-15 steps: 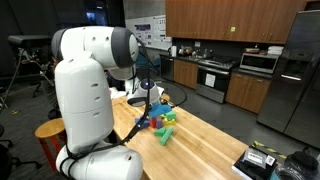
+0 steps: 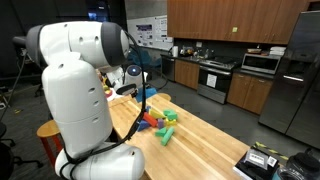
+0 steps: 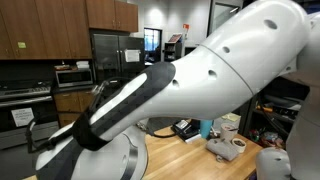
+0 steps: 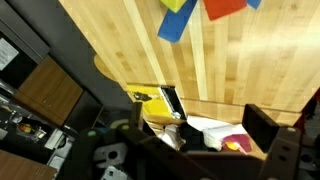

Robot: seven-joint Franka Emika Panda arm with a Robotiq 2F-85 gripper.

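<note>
My gripper stands open in the wrist view, its dark fingers wide apart and neither pinching anything. Below it on the wooden table (image 4: 120,65), a blue block (image 4: 177,20) and a red block (image 4: 222,6) show at the top edge of that view, beyond the fingertips. In exterior view 1, the gripper (image 2: 145,94) hangs above and left of a cluster of coloured blocks, among them a green block (image 2: 167,134). Several blocks there lie close together, too small to tell apart fully. The arm covers most of exterior view 2.
A yellow item (image 4: 145,98) and a white wrapper with red (image 4: 228,135) lie near the table edge. A black-and-white box (image 2: 258,162) sits at the near right. A blue cup (image 3: 206,128) stands beside grey items. The table's middle right is bare.
My gripper has risen and moved left, away from the block cluster it was close above. The blocks look to be in the same place.
</note>
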